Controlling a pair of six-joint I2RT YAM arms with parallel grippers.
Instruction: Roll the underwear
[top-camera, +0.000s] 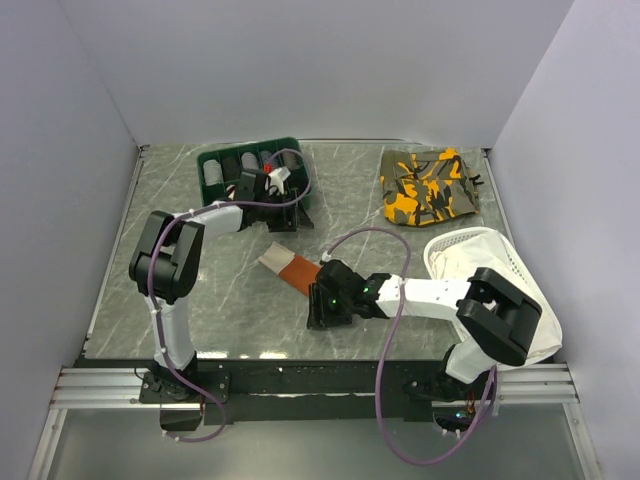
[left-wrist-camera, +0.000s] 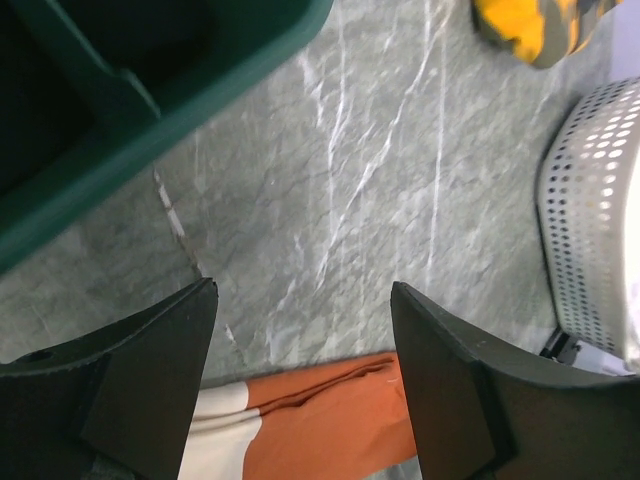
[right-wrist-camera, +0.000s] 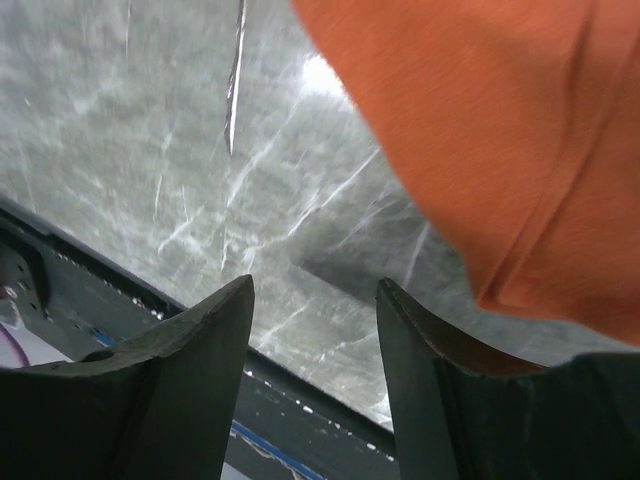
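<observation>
The underwear, an orange folded strip with a whitish end (top-camera: 298, 271), lies diagonally on the marbled table. My right gripper (top-camera: 318, 322) is low over its near end and hides that part from above. In the right wrist view the orange cloth (right-wrist-camera: 470, 130) lies to the right of the fingers (right-wrist-camera: 200, 370), which stand apart over bare table. Its edge shows a fold. Up by the green box, my left gripper (top-camera: 296, 226) is open and empty. The left wrist view has the cloth (left-wrist-camera: 320, 420) at the bottom, partly hidden behind the fingers.
A green divided box (top-camera: 207, 190) with several grey rolled items stands at the back left. A camouflage cloth (top-camera: 430, 188) lies at the back right. The white basket (top-camera: 450, 238) with pale cloth is on the right. Bare table spreads left of the underwear.
</observation>
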